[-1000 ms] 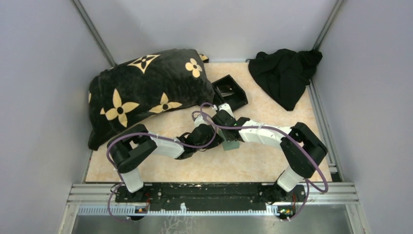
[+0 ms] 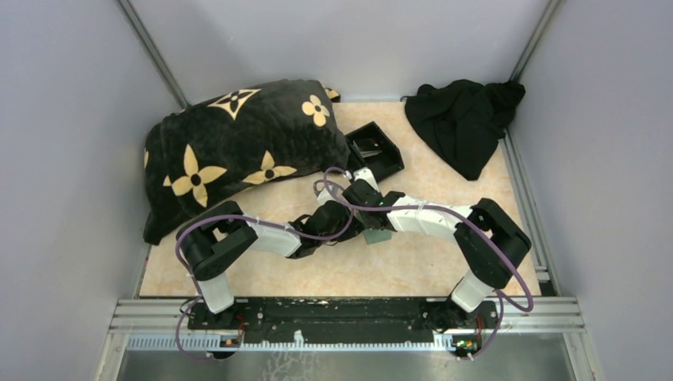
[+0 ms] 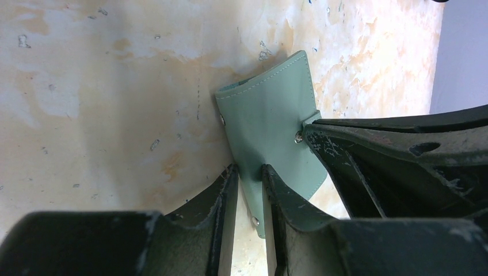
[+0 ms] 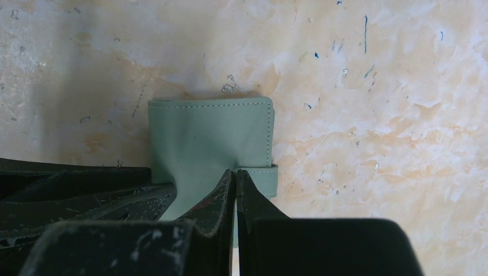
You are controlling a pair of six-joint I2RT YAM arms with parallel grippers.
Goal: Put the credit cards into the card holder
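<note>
A sage-green card holder [image 4: 201, 123] with stitched edges lies on the table, folded over, with a small strap [image 4: 264, 180] at one side. In the left wrist view, my left gripper is shut on the long edge of the holder [image 3: 276, 98], one finger on each side. My right gripper has its fingertips together at the strap, near a metal snap [image 3: 298, 137]. Whether any of the strap is pinched between them cannot be seen. In the top view the arms cover most of the holder [image 2: 378, 237]. No credit card shows clearly.
Behind the grippers stands an open black box [image 2: 390, 165] with small items inside. A large dark patterned cushion [image 2: 246, 139] fills the back left. Black cloth [image 2: 460, 119] lies at the back right. The table's front right [image 2: 460, 266] is bare.
Both arms stay almost where they were. The right gripper and the visible corner of the holder have shifted only very slightly.
</note>
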